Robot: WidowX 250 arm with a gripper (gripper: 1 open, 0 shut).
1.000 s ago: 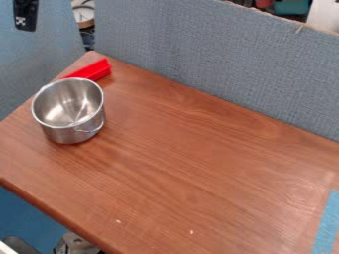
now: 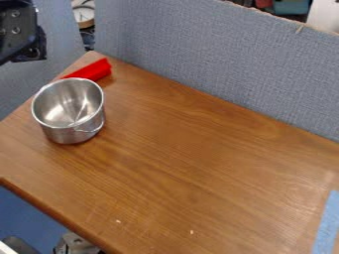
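My gripper (image 2: 19, 40) is at the top left edge, dark and partly cut off, above and behind a steel pot (image 2: 67, 111); its opening is hard to make out. The pot stands upright on the wooden table (image 2: 199, 169) at the left. Just behind it lies a red object (image 2: 90, 70) near the table's back left corner.
A grey padded barrier (image 2: 212, 60) runs along the back of the table, another along the left. The middle and right of the tabletop are clear. A blue strip (image 2: 323, 218) lies at the right edge.
My gripper has come down further into view at the top left. The pot and red object have not moved.
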